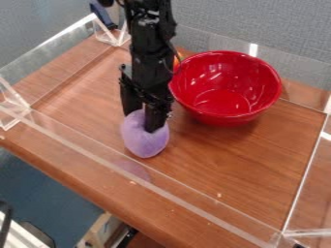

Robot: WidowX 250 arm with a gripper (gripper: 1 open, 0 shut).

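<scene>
A black gripper (145, 108) reaches down from the top of the view onto a purple, rounded object (145, 140) standing on the wooden board left of centre. Its fingers sit around the object's upper part; whether they are closed on it is hidden by the dark body. A red bowl (227, 81) stands just to the right and behind. A small orange item peeks out behind the gripper, mostly hidden.
Clear plastic walls surround the wooden board (246, 165), with the nearest running diagonally in front of the purple object. Bare board lies at the right front and back left.
</scene>
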